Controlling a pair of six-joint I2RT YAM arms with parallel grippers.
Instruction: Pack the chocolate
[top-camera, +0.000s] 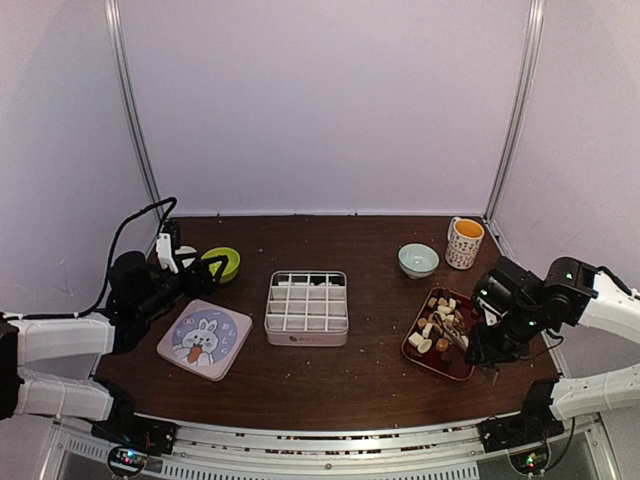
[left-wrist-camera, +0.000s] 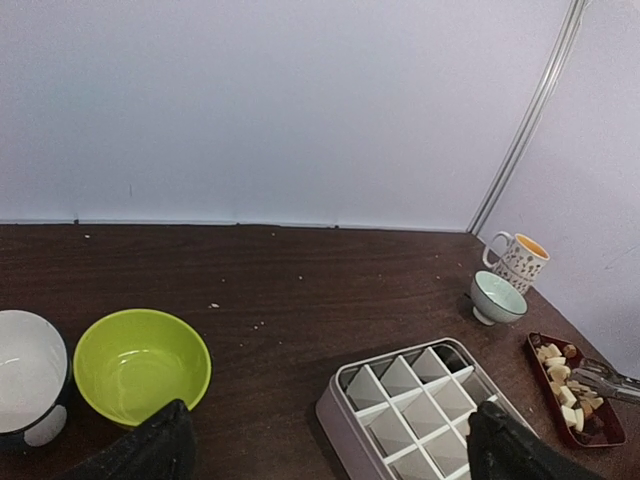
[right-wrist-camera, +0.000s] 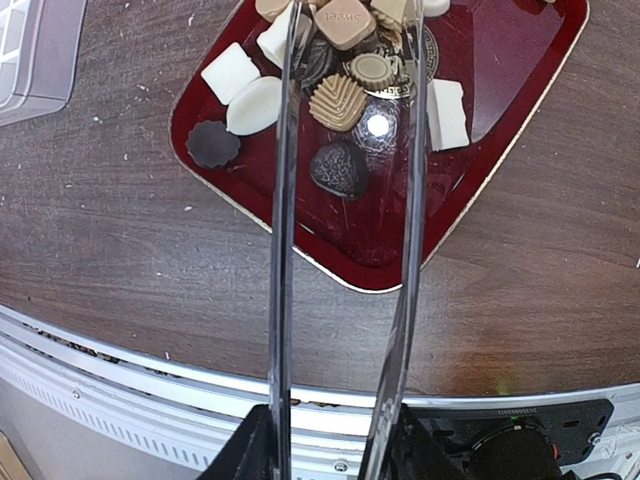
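A dark red tray (right-wrist-camera: 480, 90) of assorted white, tan and dark chocolates sits at the right of the table. My right gripper is over it, long metal tongs apart with chocolates seen between and beneath their tips; whether they touch any cannot be told. An empty white grid box with pink body (top-camera: 307, 337) stands mid-table. Its lid (top-camera: 204, 340), with a rabbit picture, lies to its left. My left gripper is open above the left side, nothing between its fingers.
A green bowl (left-wrist-camera: 142, 365) and a white bowl (left-wrist-camera: 25, 360) are at the left. A pale blue bowl (top-camera: 418, 258) and a mug (top-camera: 463, 243) stand at the back right. The middle back and front of the table are clear.
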